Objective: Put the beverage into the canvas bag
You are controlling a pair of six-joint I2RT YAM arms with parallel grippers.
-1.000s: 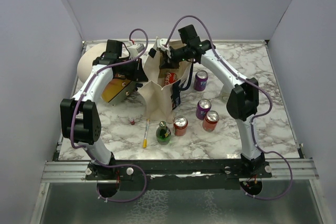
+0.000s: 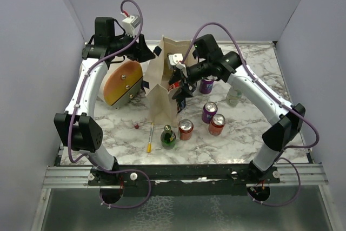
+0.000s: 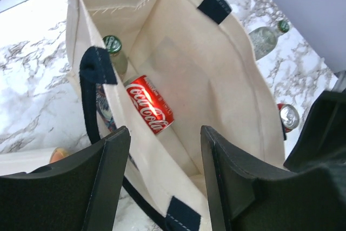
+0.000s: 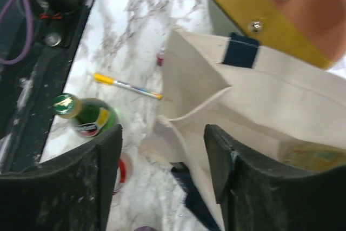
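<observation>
The cream canvas bag (image 2: 159, 101) stands open at the table's middle. In the left wrist view a Coca-Cola can (image 3: 148, 104) lies inside it, with a green-capped bottle (image 3: 117, 55) behind. My left gripper (image 2: 148, 53) is open above the bag's left rim, nothing between its fingers. My right gripper (image 2: 184, 87) hangs over the bag's front right, fingers apart and empty. Outside stand a green bottle (image 2: 168, 137), red cans (image 2: 185, 129) and purple cans (image 2: 210, 112), with a clear bottle (image 2: 233, 97) at the right.
A yellow pen (image 2: 150, 138) and a small red-capped item (image 2: 136, 125) lie left of the bag. A tan-and-yellow case (image 2: 119, 84) sits at the back left. The table's front right is clear.
Both arms have risen. The right gripper has moved from inside the bag's back toward its front right; the left has moved back, away from the bag's side.
</observation>
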